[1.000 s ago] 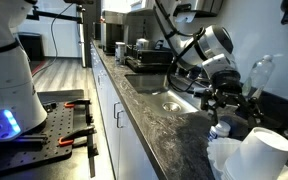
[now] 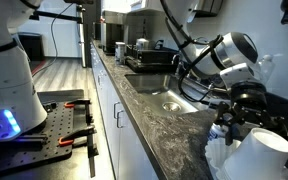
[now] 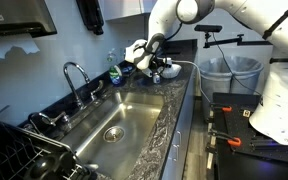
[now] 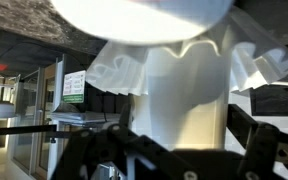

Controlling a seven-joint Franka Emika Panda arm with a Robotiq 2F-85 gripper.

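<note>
A small white bottle with blue on it stands on the counter, partly hidden by my gripper. In the wrist view, a pale, whitish body lies between my gripper's spread fingers; the gripper is open, and whether the fingers touch it I cannot tell. A large white cylinder is close to the right of the bottle, with a white ruffled or bowl-like piece beside it. In exterior view 2 the arm reaches the far end of the counter, where the white things look small.
A sink is set in the dark counter, with a faucet behind it. A clear bottle stands near the wall. Bare counter lies between sink and bottle.
My gripper has come down and toward the camera, over the white bottle, which was in plain view a second ago and is now largely covered. The cylinder has not moved.
</note>
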